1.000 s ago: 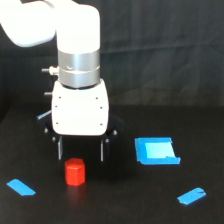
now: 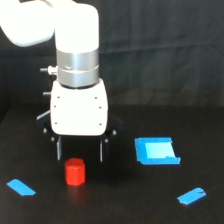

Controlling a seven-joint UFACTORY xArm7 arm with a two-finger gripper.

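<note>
A small red block (image 2: 75, 172) rests on the dark table towards the front left of the view. Just above and behind it, as far as this single view tells, hangs my gripper (image 2: 80, 158), pointing down. Its two thin dark fingers are spread wide apart, with the block low between them in the picture, nearer the left one. Neither finger appears to touch the block. The exact height of the fingertips is hard to judge against the dark background.
A shallow blue tray (image 2: 142, 149) with a pale inside lies to the right. One flat blue piece (image 2: 20, 187) is at the front left and another blue piece (image 2: 191, 196) at the front right. Bare table separates them.
</note>
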